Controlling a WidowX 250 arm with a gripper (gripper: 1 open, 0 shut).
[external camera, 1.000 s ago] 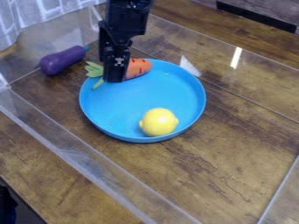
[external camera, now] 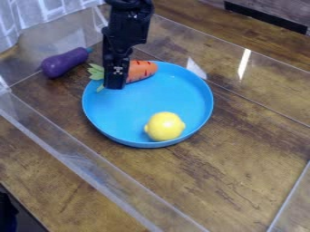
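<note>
A blue plate (external camera: 169, 99) sits on the wooden table. On its upper left part lies an orange carrot (external camera: 141, 69) with green leaves, and a yellow lemon (external camera: 165, 126) rests on its lower right. My black gripper (external camera: 114, 74) hangs open over the carrot's leafy end, partly hiding it. Whether it touches the carrot I cannot tell. A purple eggplant (external camera: 67, 62) lies left of the plate.
The wooden table (external camera: 247, 130) is bare to the right of the plate. Clear walls or edges run along the left and lower left of the surface.
My gripper has shifted slightly over the carrot's leafy end. The plate, lemon and eggplant have stayed in place.
</note>
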